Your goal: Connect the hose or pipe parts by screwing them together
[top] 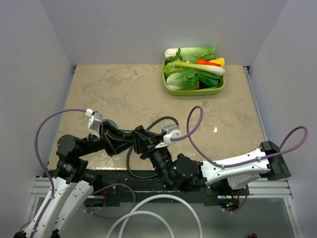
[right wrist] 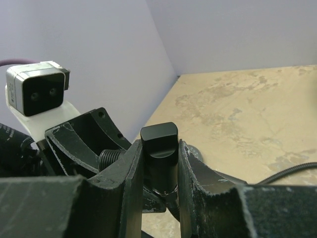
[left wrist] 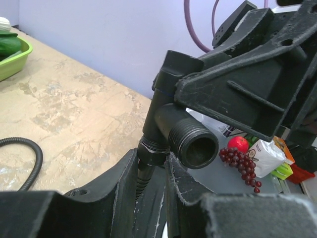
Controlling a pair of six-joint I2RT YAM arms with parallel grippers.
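Observation:
My two grippers meet above the front middle of the worktop. In the left wrist view a black tee fitting [left wrist: 163,104] with a threaded side outlet stands upright; my left gripper is shut on its lower collar, where a corrugated hose [left wrist: 142,181] runs downward. In the right wrist view my right gripper is shut on the top of the fitting [right wrist: 159,136], from the opposite side. A dark hose [top: 166,118] loops on the worktop beneath the grippers, partly hidden by them.
A green basket of vegetables [top: 193,90] sits at the back right. The worktop [top: 109,87] is clear at back left. White tubing [top: 168,197] hangs at the front. Grey walls enclose both sides and back.

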